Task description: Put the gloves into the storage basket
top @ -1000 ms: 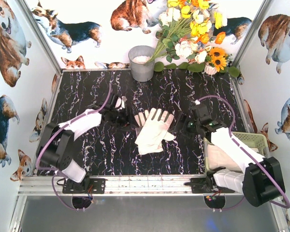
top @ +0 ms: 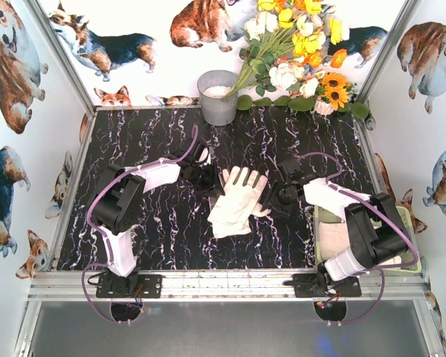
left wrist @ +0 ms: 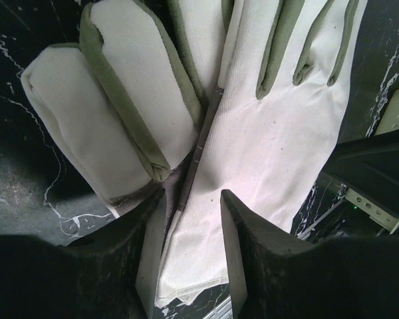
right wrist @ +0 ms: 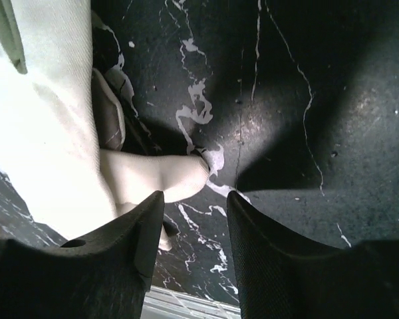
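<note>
A pile of white gloves with olive-edged fingers (top: 238, 201) lies on the black marble table in the middle of the top view. My left gripper hangs open over the pile from the left, its fingertips close to the fabric. My right gripper stands open at the pile's right side, just beside a glove part (right wrist: 173, 176) that sticks out. The storage basket (top: 410, 262), pale green with light cloth inside, sits at the front right, partly hidden under my right arm.
A grey metal bucket (top: 219, 111) and a bunch of flowers (top: 312, 44) stand along the back. The table (top: 134, 238) is clear at front left and behind the gloves. A metal rail runs along the front edge.
Both grippers have come in toward the gloves: the left one moved right, the right one a little left. The gloves lie nearly unchanged.
</note>
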